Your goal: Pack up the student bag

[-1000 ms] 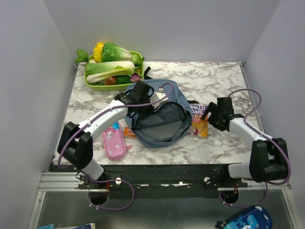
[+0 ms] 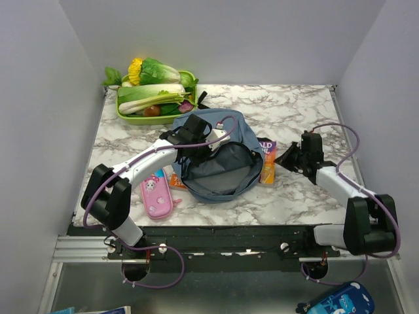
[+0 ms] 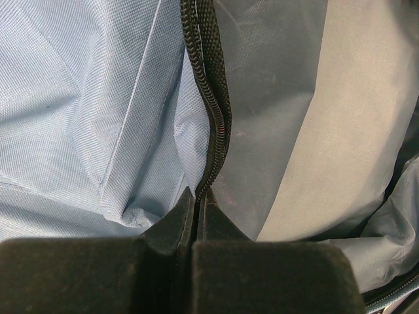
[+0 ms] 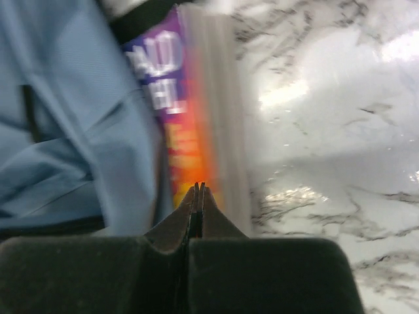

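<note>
The blue-grey bag lies open in the middle of the table, its mouth facing the front. My left gripper is shut on the zip edge of its opening, where the zip runs down between the fingertips. The orange and purple book lies at the bag's right side, its left part hidden by the bag. My right gripper is shut, with nothing seen between its fingers, close against the book's right edge. A pink pencil case lies left of the bag.
An orange item shows partly from under the bag's left side. The green vegetable basket stands at the back left. A blue pouch is at the bottom right, off the table. The table's right side is clear.
The right gripper has gone from open to shut and shifted slightly left overall. Its fingers missed the orange and purple book at the bag's right side and came together empty. The book has moved left, further behind the bag's side. The left arm and bag stay nearly still.
</note>
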